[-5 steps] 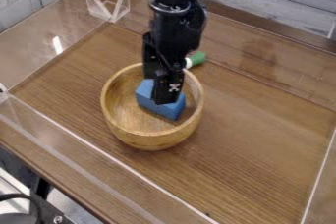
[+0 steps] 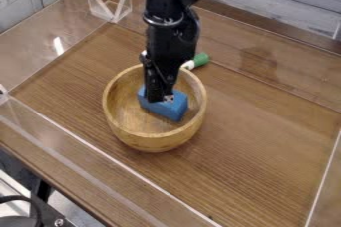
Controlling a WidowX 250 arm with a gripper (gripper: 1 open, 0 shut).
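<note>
A wooden bowl [image 2: 134,134] sits on the table with a blue block [image 2: 167,109] inside it. My black gripper [image 2: 158,87] hangs over the bowl just above the block, its lower part close to the block's top. Nothing clear shows between its fingers; it looks shut.
A small green object [image 2: 197,61] lies behind the bowl to the right. The wooden table [image 2: 260,161] is clear to the right and left. A light board wall runs along the back, and a cable lies at the lower left edge.
My gripper has shifted slightly upward and left over the bowl. The bowl and block look almost unmoved.
</note>
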